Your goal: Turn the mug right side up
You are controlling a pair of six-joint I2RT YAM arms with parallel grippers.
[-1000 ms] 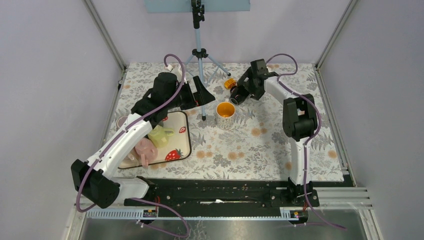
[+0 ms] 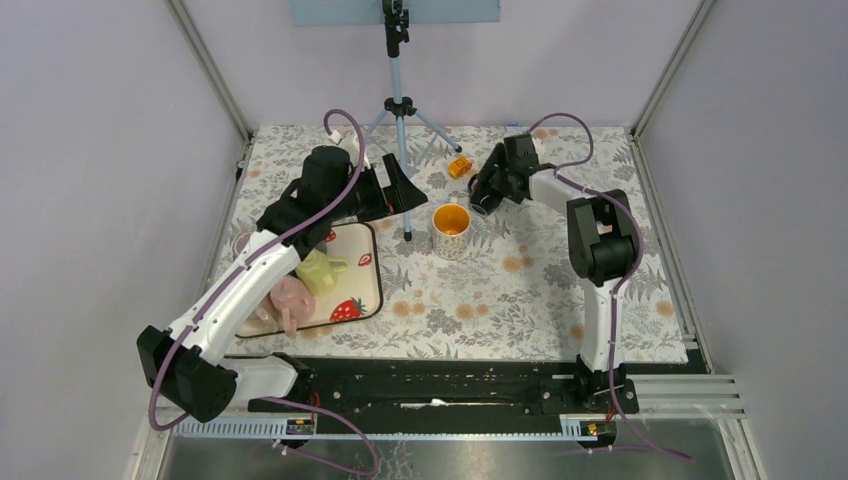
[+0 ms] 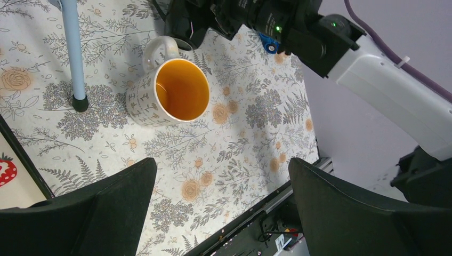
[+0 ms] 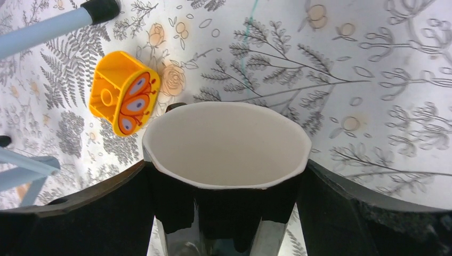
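My right gripper holds a black mug [image 2: 482, 198] at the back; in the right wrist view its pale oval end [image 4: 226, 144] fills the space between that gripper's fingers, which stand on either side. They touch it. The floral mug [image 3: 141, 101] with orange inside [image 2: 452, 222] stands nearby, toward the front left, handle toward the back. My left gripper [image 2: 402, 190] hangs open and empty above the left middle of the table, the floral mug below it in the left wrist view.
A small yellow toy piece [image 4: 125, 93] sits left of the black mug. A tripod [image 2: 398, 106] stands at the back. A strawberry tray [image 2: 355, 290] holds cups at the front left. The front right of the table is clear.
My right arm and gripper have shifted slightly right and down, carrying the black mug along. The left arm is almost unchanged.
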